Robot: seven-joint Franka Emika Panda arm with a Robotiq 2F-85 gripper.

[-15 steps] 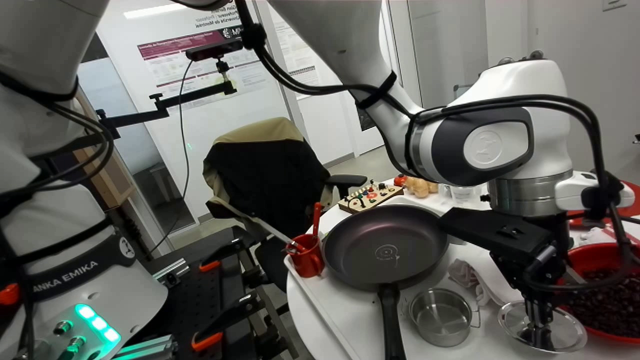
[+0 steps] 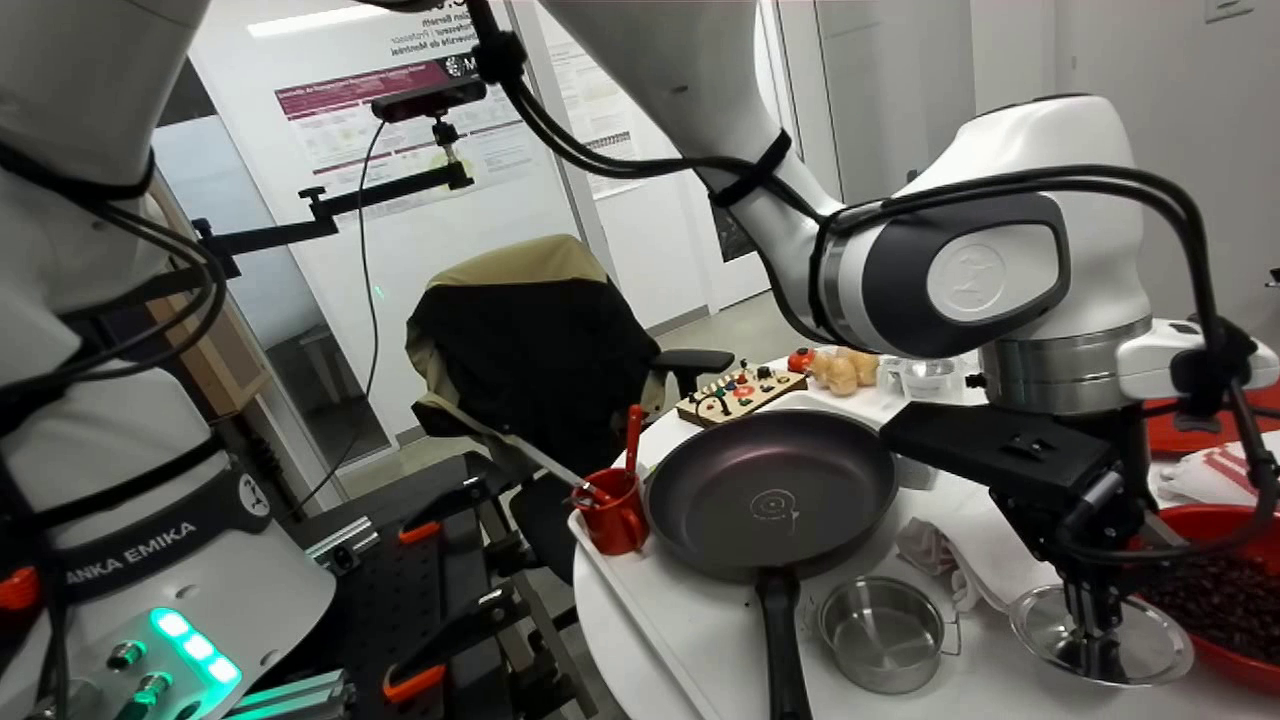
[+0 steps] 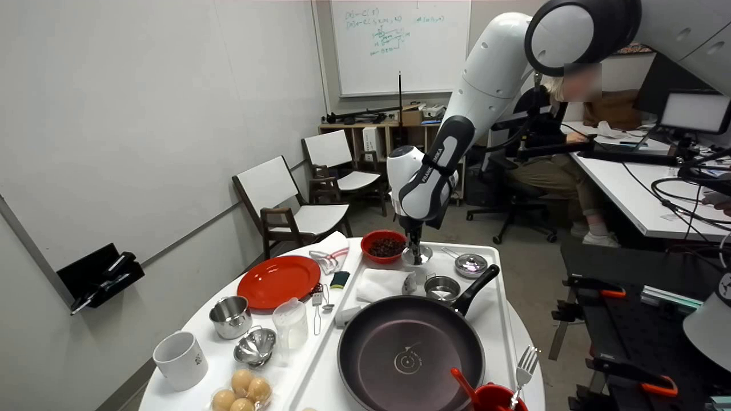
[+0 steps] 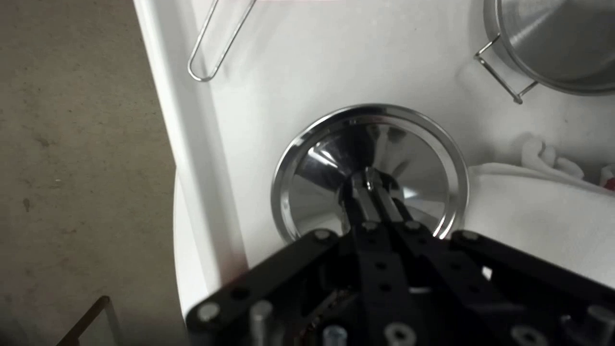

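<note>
A shiny round metal lid (image 4: 424, 173) lies beneath my gripper in the wrist view. The fingers are closed together at the lid's centre, where a thin bit of metal shows at their tips. My gripper appears shut on the lid's thin handle, though the fingers hide most of the grip. In exterior view 1 the lid (image 2: 1158, 648) surrounds the low end of the dark fingers (image 2: 1086, 606) and is slightly tilted. Whether its rim touches the tray is hard to tell.
A red bowl of dark beans (image 3: 385, 248) stands close beside the lid. Near it are a small steel pot (image 2: 882, 636), a white cloth (image 4: 530, 213) and a large black pan (image 2: 768, 492). The tray's raised edge (image 4: 184, 138) runs along the left in the wrist view.
In exterior view 1 my gripper and the lid have shifted together slightly right and up in the picture. The pan and the small pot have stayed put.
</note>
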